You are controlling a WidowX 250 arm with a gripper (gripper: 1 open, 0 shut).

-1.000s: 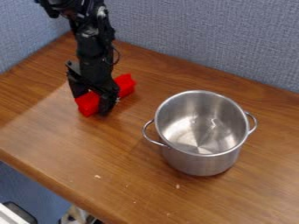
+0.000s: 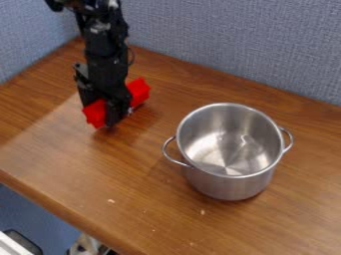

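Note:
My black gripper (image 2: 108, 104) comes down from the top left, shut on a red object (image 2: 95, 116) low over or on the wooden table (image 2: 160, 214). The fingers hide much of that object. Red also shows just behind and right of the fingers (image 2: 138, 92); I cannot tell whether it is the same object or a second one. A large steel pot (image 2: 229, 169) with two side handles stands upright to the right, apart from the gripper.
The table's middle front and far back right are clear. A speckled grey-blue wall (image 2: 240, 40) runs behind the table. The table's edge lies at the lower left.
The gripper has shifted slightly left with the red object at its fingertips. The pot has not moved.

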